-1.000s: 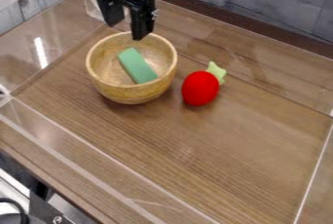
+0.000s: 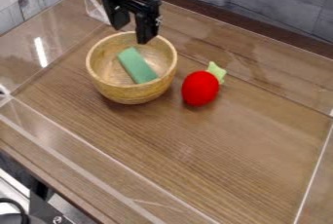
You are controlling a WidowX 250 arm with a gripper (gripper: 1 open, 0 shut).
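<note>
My gripper (image 2: pixel 132 18) is dark and hangs at the top, open, just behind and above the wooden bowl (image 2: pixel 107 92). A green block (image 2: pixel 136 65) lies inside the bowl. A red oval object (image 2: pixel 201 88) rests on the table to the right of the bowl, with a small pale green piece (image 2: pixel 216 72) behind it.
The wooden table (image 2: pixel 196 160) is clear across the front and the right side. At the bottom left the table's edge and some dark cables show.
The gripper has shifted slightly to the right. The bowl and the things on the table look unchanged.
</note>
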